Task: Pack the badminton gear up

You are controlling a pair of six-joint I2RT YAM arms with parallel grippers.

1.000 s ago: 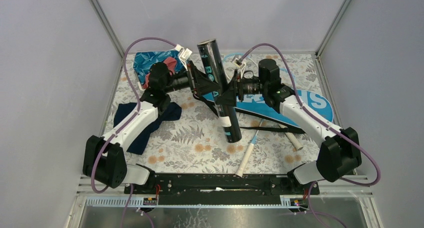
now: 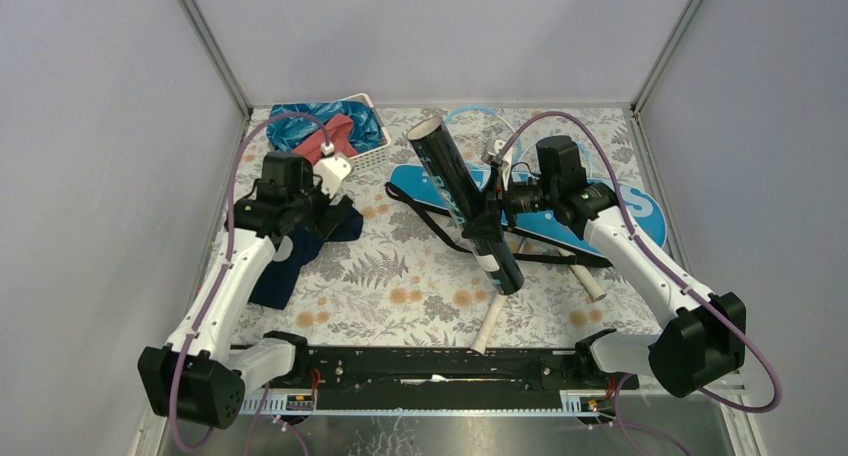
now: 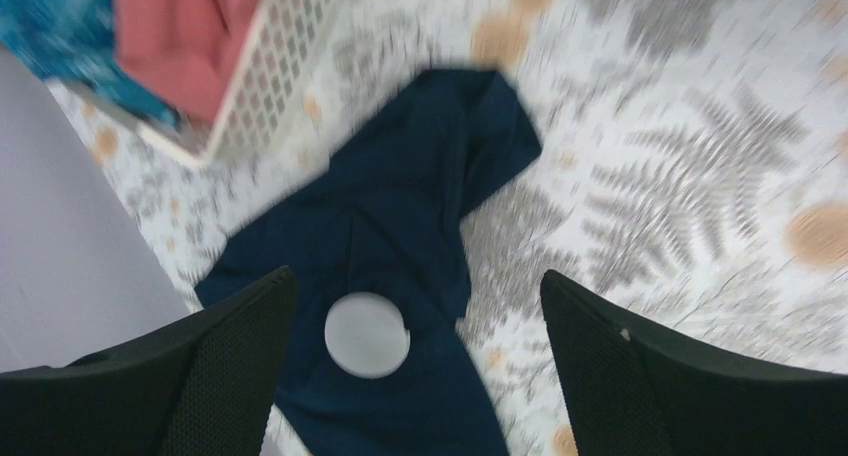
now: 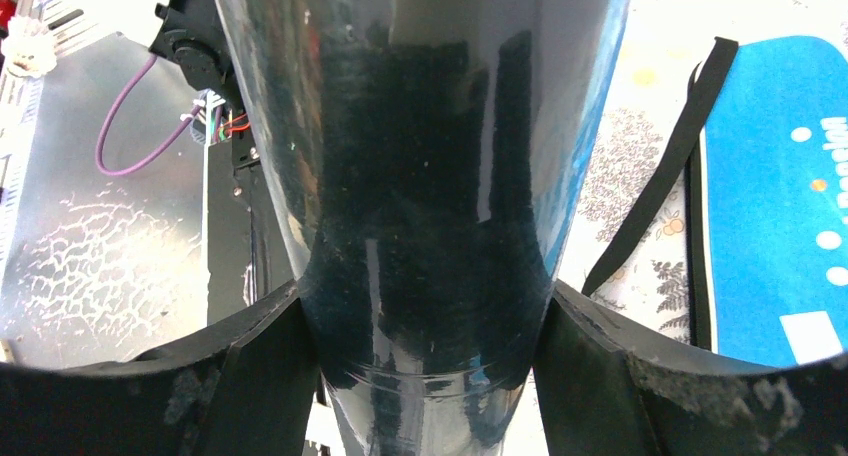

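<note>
My right gripper [image 2: 485, 221] is shut round a long black shuttlecock tube [image 2: 442, 176] [image 4: 410, 146], held tilted above the table. My left gripper [image 2: 330, 216] is open over a crumpled navy cloth [image 2: 280, 276] [image 3: 390, 186], on which a white round object [image 3: 365, 331] shows. A blue racket bag [image 2: 630, 216] [image 4: 775, 206] with a black strap [image 2: 430, 226] lies at the right, with rackets around and under it; two pale handles [image 2: 488, 324] stick out toward the front.
A white basket [image 2: 370, 158] [image 3: 268, 86] with blue plastic and red cloth stands at the back left. The front middle of the floral table [image 2: 385, 306] is mostly clear. Side walls bound the table.
My left gripper has drawn away from the tube toward the left, over the navy cloth. My right gripper has moved right, and the tube is more tilted.
</note>
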